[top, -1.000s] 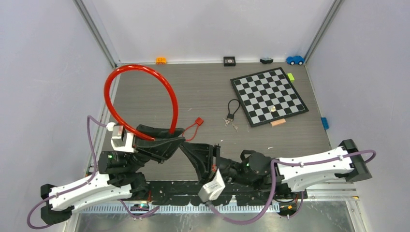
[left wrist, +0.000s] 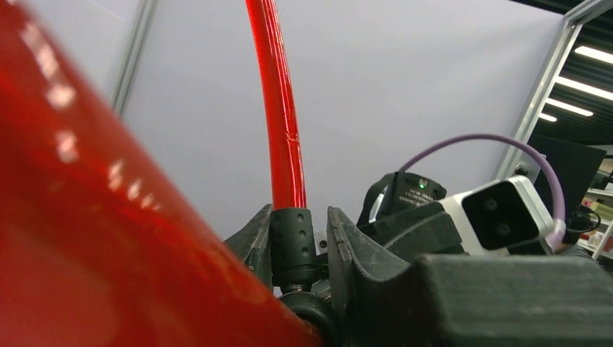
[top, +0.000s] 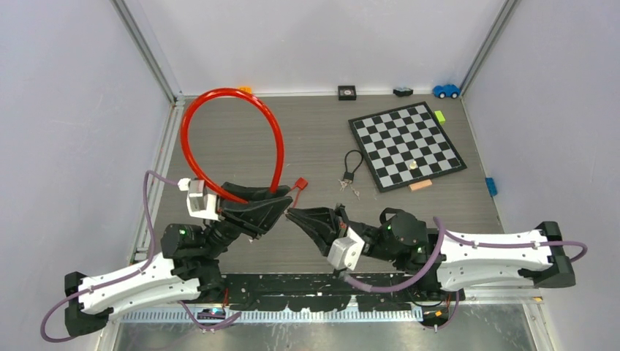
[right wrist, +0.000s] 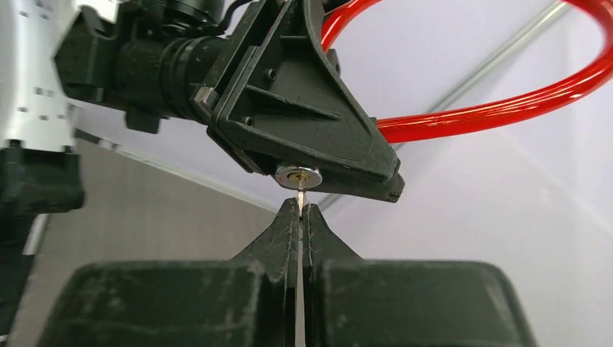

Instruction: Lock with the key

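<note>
A big red cable lock (top: 279, 146) loops up out of my left gripper (top: 276, 201), which is shut on the lock's body. In the left wrist view the red cable runs into a black sleeve (left wrist: 293, 246) between the fingers. In the right wrist view the lock's metal keyhole (right wrist: 287, 176) shows under the left gripper, with a key (right wrist: 301, 192) at it. My right gripper is shut on that key, pointing at the keyhole; how deep the key sits I cannot tell.
A chessboard (top: 387, 139) lies at the right of the table. A small black padlock with keys (top: 349, 177) and a red lock (top: 300, 183) lie mid-table, and small toys such as a blue car (top: 446, 91) stand along the back. The table's left part is mostly clear.
Both grippers have moved right. My left gripper has risen slightly in the top view with the lock, and the right arm has turned, its fingers still close to the left gripper.
</note>
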